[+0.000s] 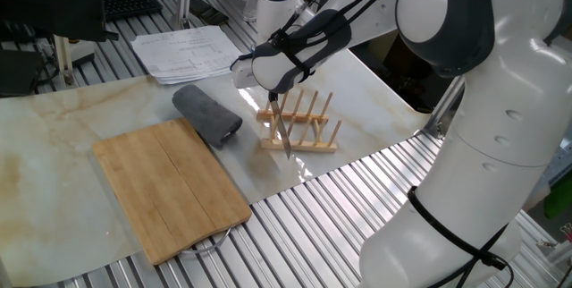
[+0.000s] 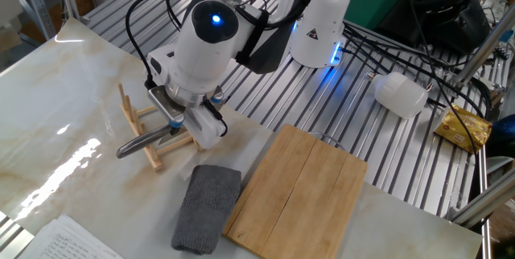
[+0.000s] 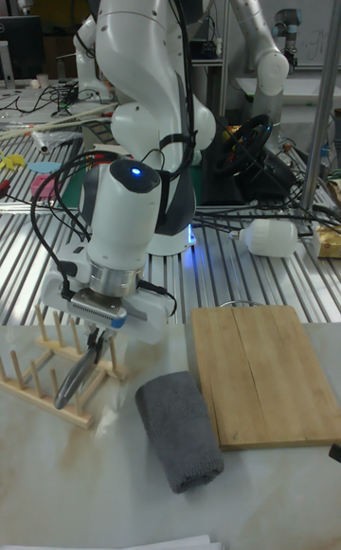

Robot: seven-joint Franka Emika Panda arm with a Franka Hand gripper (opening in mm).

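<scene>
A knife point(image 1: 283, 134) slants downward from my gripper point(image 3: 98, 338), which looks shut on its upper end; the fingers are mostly hidden by the hand. In exterior view 2 the blade point(image 2: 138, 142) reaches out to the left of the hand. A pale wooden rack with upright pegs point(image 1: 299, 146) stands on the marbled sheet, right under the gripper. The blade overlaps one end of the rack in the views, and I cannot tell whether the two touch.
Beside the rack lies a rolled grey towel point(image 2: 207, 209). A wooden cutting board point(image 1: 170, 185) rests flat near the sheet's edge. Papers point(image 1: 183, 54) lie farther off, and a white rounded container point(image 2: 400, 95) sits on the slatted metal table. The marbled sheet has bare room point(image 3: 61, 479) near the towel.
</scene>
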